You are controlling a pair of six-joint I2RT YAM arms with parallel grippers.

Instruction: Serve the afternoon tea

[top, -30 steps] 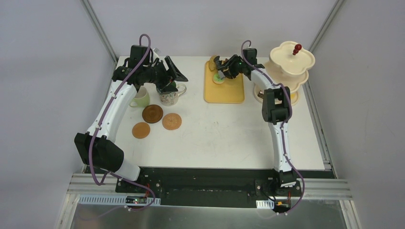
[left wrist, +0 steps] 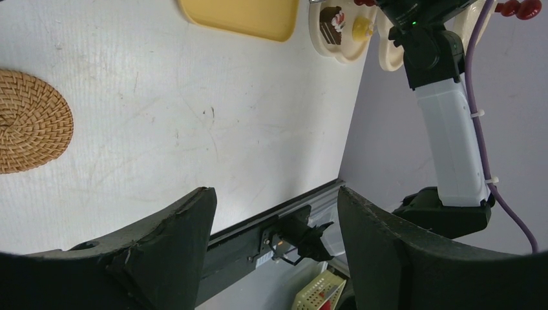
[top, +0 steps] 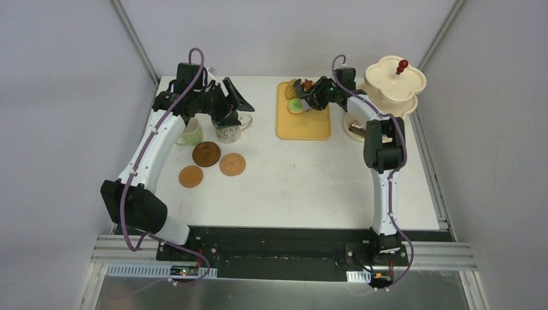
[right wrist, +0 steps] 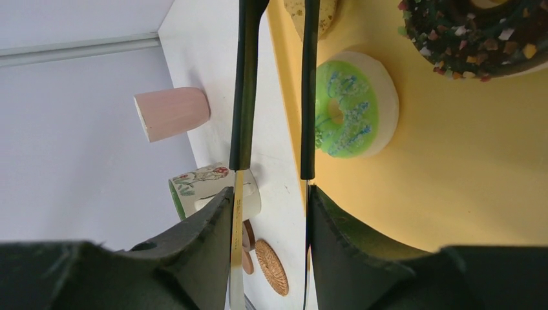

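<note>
My right gripper is part open above the yellow tray (top: 302,129); its long dark tips hide what is between them. Around it lie a green-iced donut (right wrist: 355,110), a chocolate donut with sprinkles (right wrist: 472,39) and a tan pastry (right wrist: 309,16). A tiered cream stand (top: 386,71) is at the back right, cake slice (left wrist: 332,26) on a lower tier. My left gripper hangs open above a floral cup (top: 230,134), beside a green mug (top: 189,134). A pink cup (right wrist: 169,113) shows in the right wrist view.
Three round coasters, one dark (top: 206,154) and two tan (top: 232,164), lie at the front left. The table's centre and front are otherwise clear. The right arm stands beside the tiered stand.
My right gripper and arm have shifted slightly to the right over the tray since a second ago. The left arm is practically still.
</note>
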